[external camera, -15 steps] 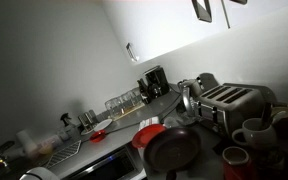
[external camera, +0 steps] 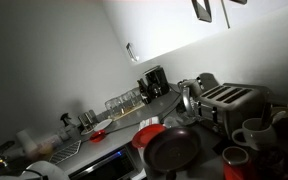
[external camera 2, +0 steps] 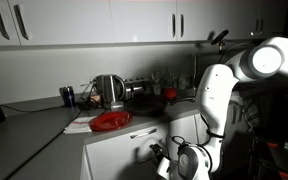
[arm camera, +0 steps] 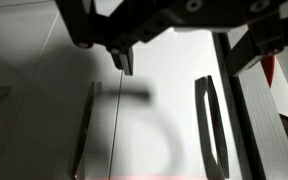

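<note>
In the wrist view my gripper is open, its dark fingers wide apart and nothing between them. Beyond it are pale cabinet fronts (arm camera: 154, 110) with dark handles; one handle (arm camera: 212, 128) lies below the gap, towards the right finger, and another handle (arm camera: 85, 130) is farther left. Exterior view 2 has the gripper (external camera 2: 162, 154) low in front of the white cabinets, beneath the counter edge and near a drawer handle (external camera 2: 144, 133). Whether it touches the fronts cannot be told.
On the counter stand a red plate (external camera 2: 110, 121), a kettle (external camera 2: 111, 90), a dark pan (external camera: 172, 149), a toaster (external camera: 227, 106), a white mug (external camera: 256, 132) and a red cup (external camera: 236, 160). Wall cabinets (external camera 2: 104, 22) hang above. Floor space in front of the cabinets looks dark.
At the lower left of exterior view 1, the part of the arm in sight has shifted slightly. The things on the counter have stayed put.
</note>
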